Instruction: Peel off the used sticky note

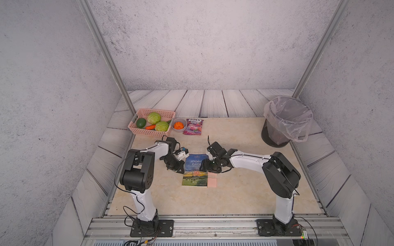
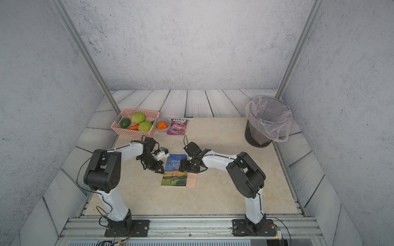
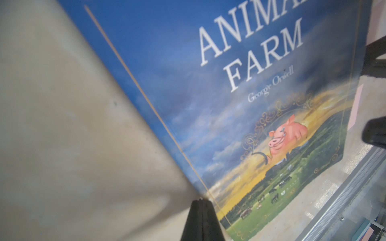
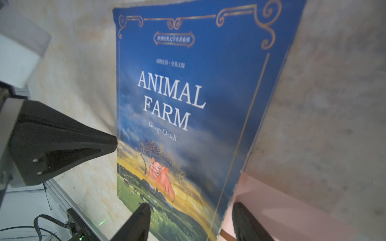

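Observation:
A blue Animal Farm book [image 1: 195, 177] lies mid-table, with pink sticky notes [image 1: 211, 182] [image 4: 277, 200] along its right edge. My left gripper is shut at the book's left edge, nothing visible between its fingers. My right gripper is part open over the book's right edge, one fingertip by the upper pink note, the other over the cover, with no note visibly held. In both top views the right gripper partly hides the book's right side and the upper note.
A bin with a bag [image 1: 287, 119] stands at the back right. A vegetable basket [image 1: 137, 130], a bowl [image 1: 179, 129] and a snack bag [image 1: 192, 127] sit at the back left. The table right of the book is clear apart from the right arm.

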